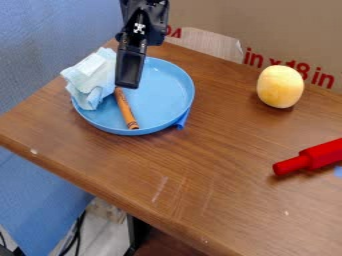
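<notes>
The black gripper [130, 62] hangs over the left part of a blue plate [166, 97] on the wooden table. A light blue crumpled cloth [88, 76] rests on the plate's left side, left of the gripper. An orange stick-like object [127, 110] lies on the plate below the gripper, partly hidden at its upper end. Whether the fingers are open or shut is hard to make out.
A pale yellow round object [279, 86] stands at the back right. A red cylinder [311, 157] lies at the right edge. Something blue pokes out by the plate's right rim. The table's front is clear; a cardboard panel stands behind.
</notes>
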